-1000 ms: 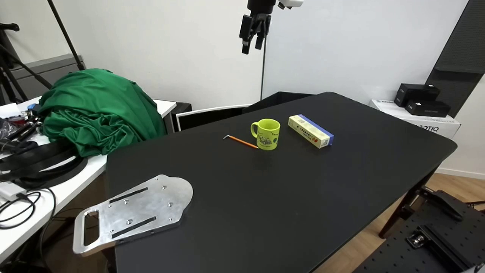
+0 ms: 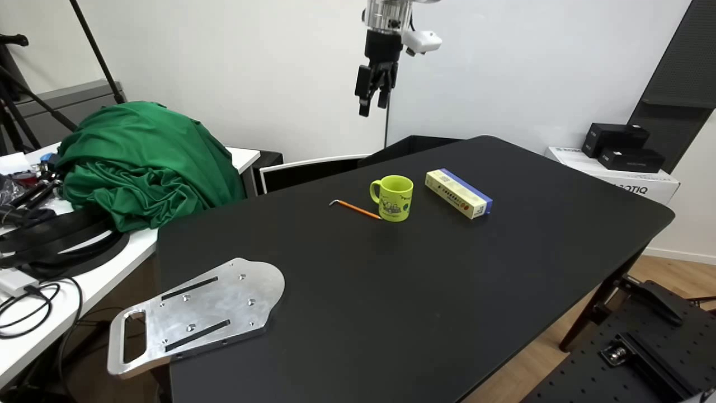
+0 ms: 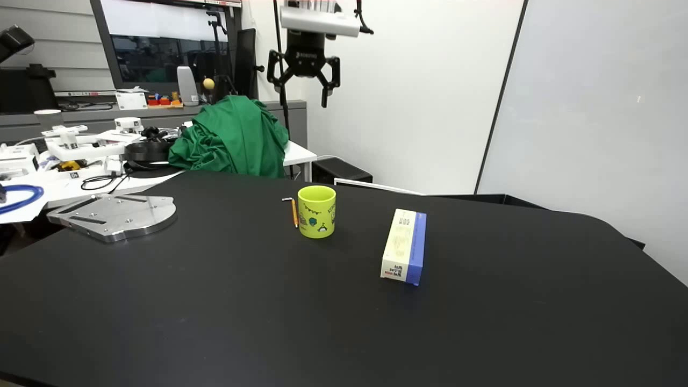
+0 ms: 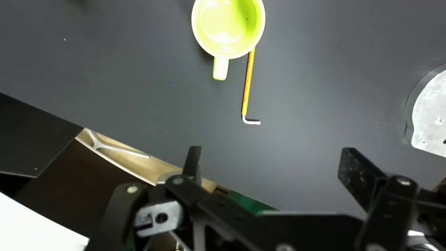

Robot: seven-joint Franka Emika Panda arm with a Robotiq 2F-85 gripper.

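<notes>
My gripper [image 2: 373,109] hangs high above the back of the black table, its fingers wide apart and nothing between them. Below it, a lime-green mug [image 2: 395,198] stands upright, its handle toward the table's back left in exterior view 1. From above, the wrist view shows the mug [image 4: 228,25] to be empty inside. Right beside it lies an orange hex key [image 4: 247,85] with a bent metal end; the mug hides its other tip in this view. A cream and blue box [image 3: 404,246] lies flat to the mug's right, apart from it.
A metal plate with a handle slot [image 2: 208,305] rests at the table's left corner, partly overhanging. Green cloth [image 2: 144,161] is heaped on a white side table. The black table's [image 2: 403,315] front and right are clear.
The gripper has come down toward the table, still open. The mug, hex key, box and plate have not moved.
</notes>
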